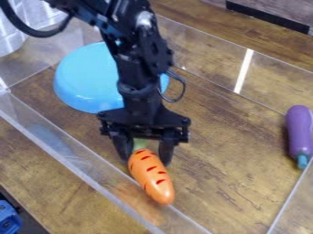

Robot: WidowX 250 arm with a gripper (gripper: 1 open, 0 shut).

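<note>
My black gripper (pixel 145 146) is low over a toy carrot (pixel 152 175), orange with dark marks, that lies on the wooden surface. Its fingertips sit at either side of the carrot's green top, which is partly hidden beneath the gripper body; whether they close on it is unclear.
A light blue bowl (pixel 79 89) is behind the gripper at left. A purple toy (pixel 299 130) with a teal tip lies at the right. Clear walls surround the area, with a blue object (pixel 6 219) outside at lower left. The middle right is clear except for the purple toy.
</note>
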